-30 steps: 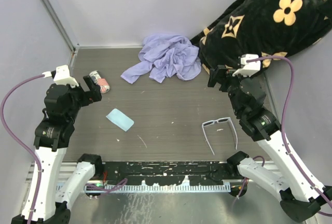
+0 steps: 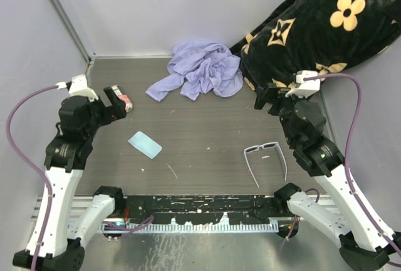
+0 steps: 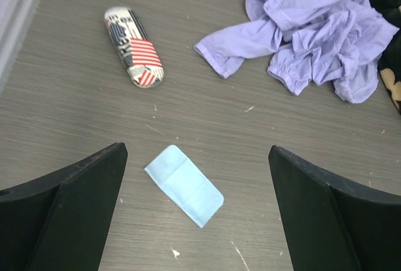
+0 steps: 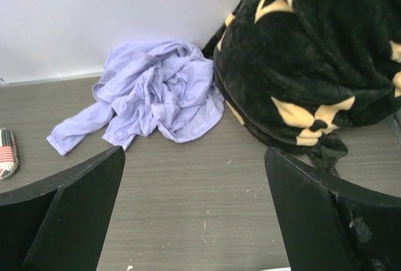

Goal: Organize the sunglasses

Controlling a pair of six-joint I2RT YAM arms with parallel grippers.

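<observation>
White-framed sunglasses [image 2: 262, 147] lie unfolded at the table's right front, lenses toward the back, temples toward me. A pale blue cloth [image 2: 145, 144] lies left of centre, also in the left wrist view [image 3: 184, 184]. A flag-print case [image 3: 134, 46] lies at the back left. My left gripper [image 2: 114, 103] hangs open above the table's left side, nothing between its fingers. My right gripper [image 2: 269, 95] stands open over the right side, behind the sunglasses, also empty.
A crumpled lavender shirt [image 2: 203, 70] lies against the back wall, beside a large black patterned blanket [image 2: 319, 26] at the back right. The middle of the grey table [image 2: 200, 133] is clear.
Both arms have shifted slightly: the left gripper a little right, the right gripper slightly right and toward the front. The objects on the table are unchanged.
</observation>
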